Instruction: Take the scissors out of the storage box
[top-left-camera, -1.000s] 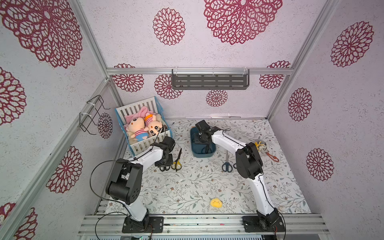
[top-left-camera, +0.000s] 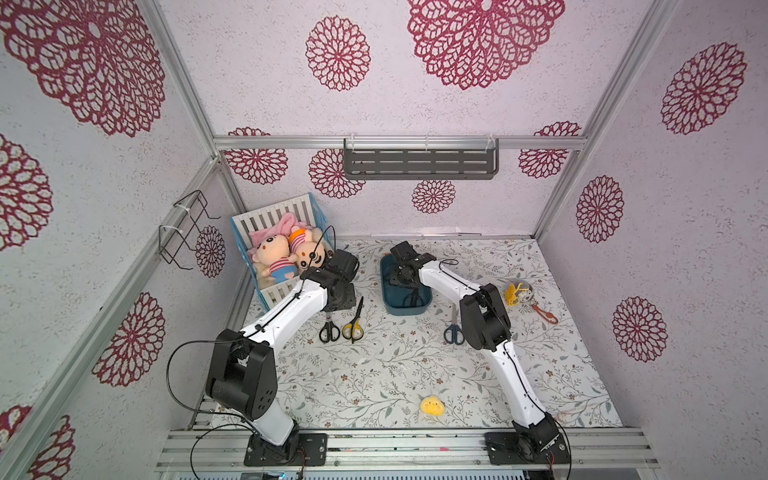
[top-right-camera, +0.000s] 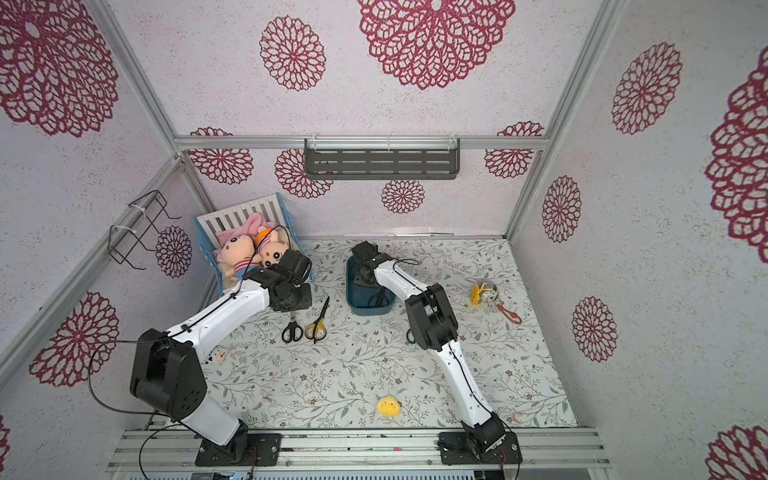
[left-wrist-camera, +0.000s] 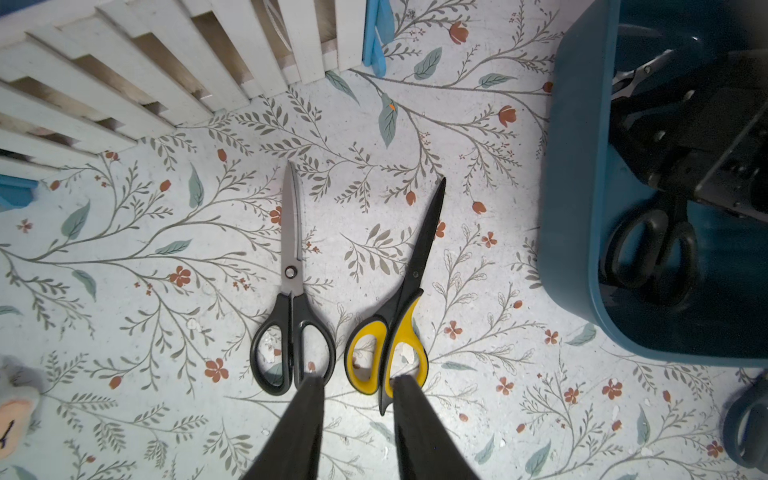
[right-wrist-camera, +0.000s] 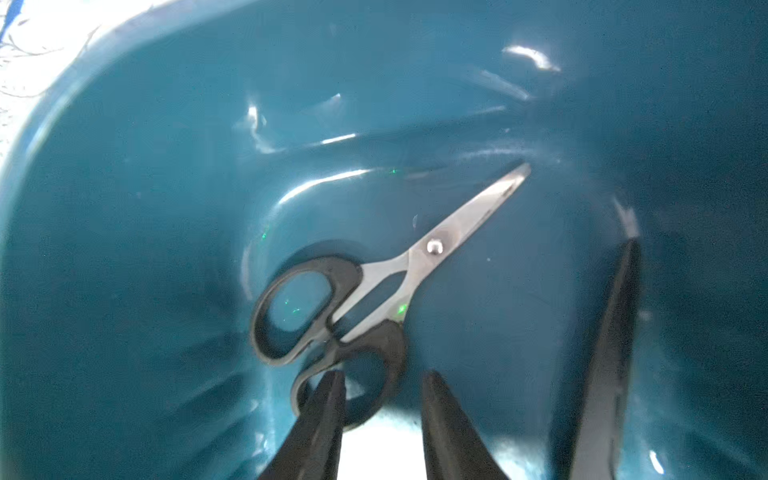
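Observation:
Small scissors with dark handles and silver blades lie on the floor of the blue storage box. A second, dark pointed thing is at the right inside it. My right gripper is over the box with its fingers apart, the left one overlapping a handle loop of the small scissors; nothing is held. In the left wrist view, black-handled scissors and yellow-and-black scissors lie side by side on the cloth. Above their handles is my left gripper, part open and empty.
A white-and-blue basket of plush toys stands left of the storage box. Blue-handled scissors lie right of the box, partly under the right arm. A yellow toy sits at the front, where the cloth is mostly clear.
My left arm has reached farther toward the back, uncovering the handles of the black scissors. The right arm has shifted slightly left, its gripper still over the box.

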